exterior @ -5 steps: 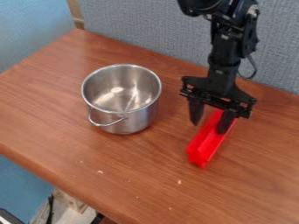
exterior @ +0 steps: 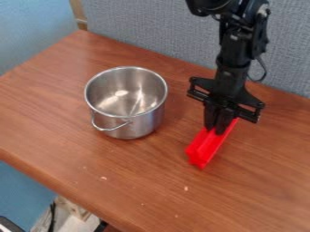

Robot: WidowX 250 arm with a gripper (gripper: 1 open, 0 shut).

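Observation:
A red elongated block point(exterior: 208, 146) lies on the wooden table, angled from under the gripper toward the lower left. My black gripper point(exterior: 219, 121) is shut on its upper end, pointing down from the arm above. A steel pot point(exterior: 127, 101) with a wire handle stands on the table to the left of the gripper, apart from it.
The wooden table point(exterior: 145, 181) has free room at the front, far left and right. A grey padded wall point(exterior: 145, 32) runs along the back. The table's left front edge drops to a blue area with cables below.
Since a second ago the gripper has closed in on the red block. The block has moved slightly left too. The pot is unmoved.

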